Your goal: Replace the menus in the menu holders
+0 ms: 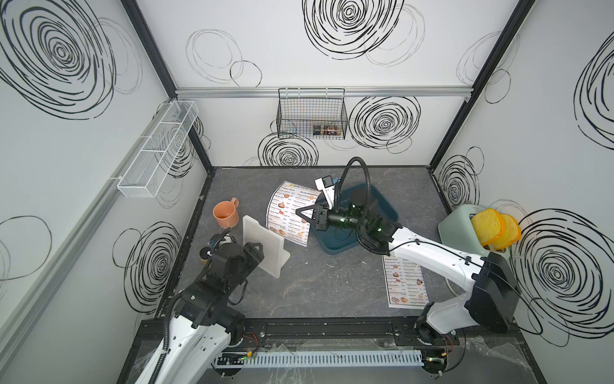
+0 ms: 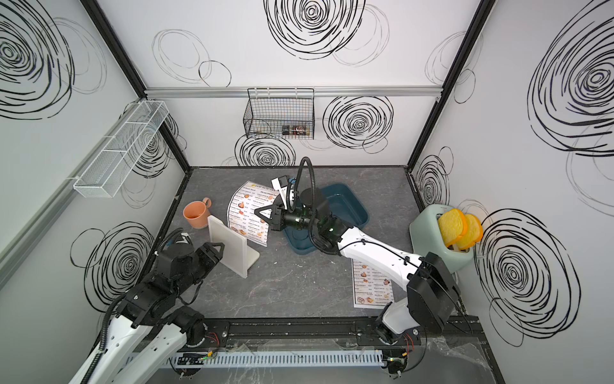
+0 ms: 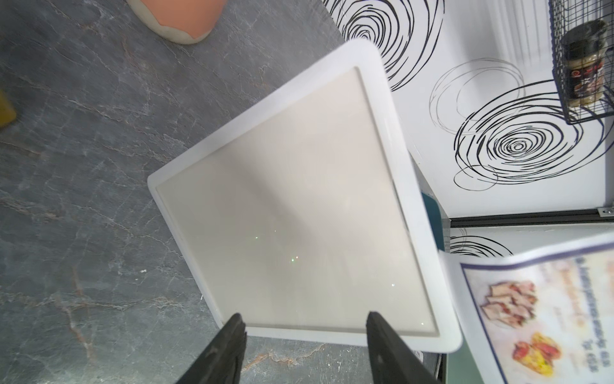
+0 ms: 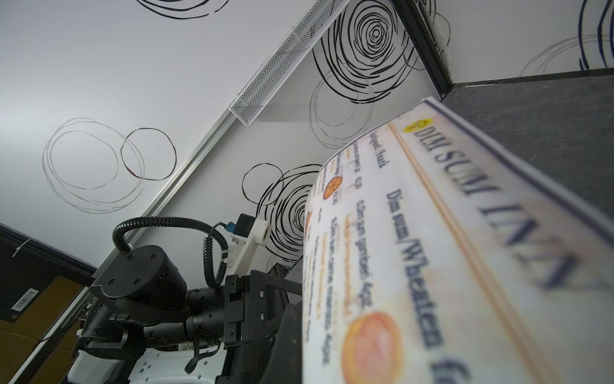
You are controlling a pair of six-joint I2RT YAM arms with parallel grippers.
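A white menu holder stands on the table at the left; its empty framed panel fills much of the left wrist view. My left gripper is open over it, fingers apart with nothing between. My right gripper is shut on a curved printed menu, held just behind and to the right of the holder; its "DIM SUM INN" side shows in the right wrist view. A second menu lies flat at the table's front right.
An orange mug stands behind the holder, a teal tray lies back centre, and a green toaster with bread slices is at the right. Wire baskets hang on the walls. The front middle table is clear.
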